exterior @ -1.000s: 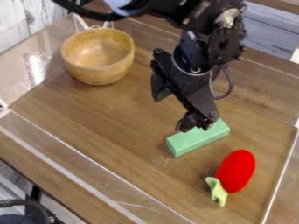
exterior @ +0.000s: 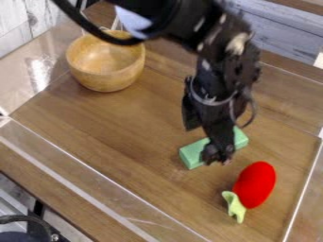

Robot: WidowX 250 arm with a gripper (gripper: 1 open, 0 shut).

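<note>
My gripper (exterior: 217, 142), a dark, blurred shape, hangs open at the centre right, low over a light green block (exterior: 195, 156). Its lower part hides some of the block, and I cannot tell whether it touches it. A red oval object (exterior: 256, 182) lies in front of the block to the right, with a pale green piece (exterior: 235, 208) at its lower left.
A wooden bowl (exterior: 105, 66) stands at the back left of the wooden table (exterior: 108, 142). The middle left of the table is clear. A raised white border runs along the left and back.
The gripper has moved down toward the green block and now covers more of it. The block, red object and bowl have not visibly moved.
</note>
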